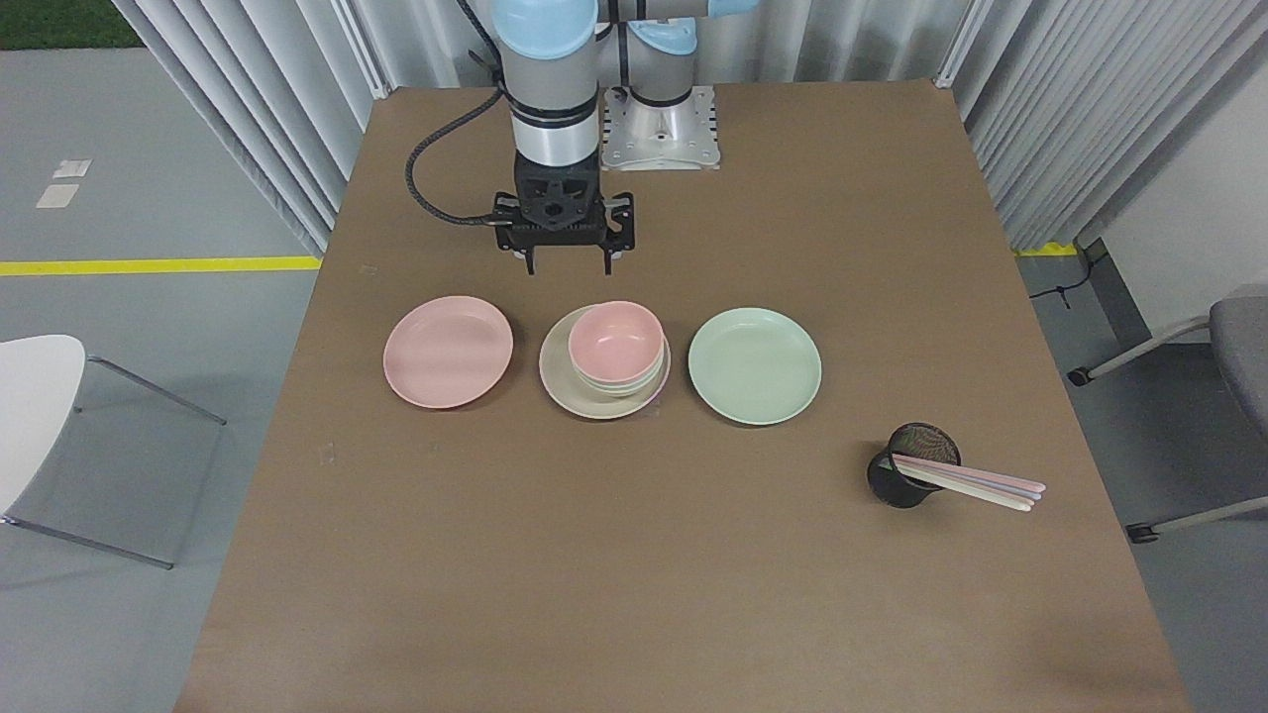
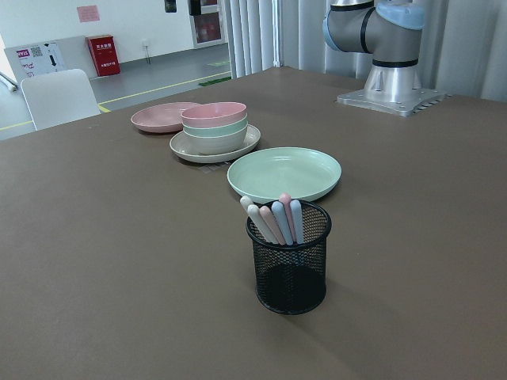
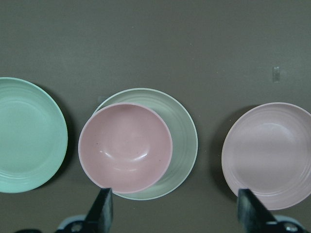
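Observation:
A pink bowl (image 1: 615,339) (image 2: 214,112) (image 3: 125,148) tops a stack of bowls on a cream plate (image 1: 571,392), between a pink plate (image 1: 447,351) (image 2: 158,117) (image 3: 266,155) on the left and a mint plate (image 1: 754,366) (image 2: 283,172) (image 3: 29,136) on the right in the front view. My gripper (image 1: 568,259) hangs open above and behind the stack, nothing between its fingers.
A black mesh holder (image 1: 892,481) (image 2: 289,285) with several chopsticks stands at the front right. The table (image 1: 666,570) is otherwise clear in front and around. Chairs stand off both sides of the table.

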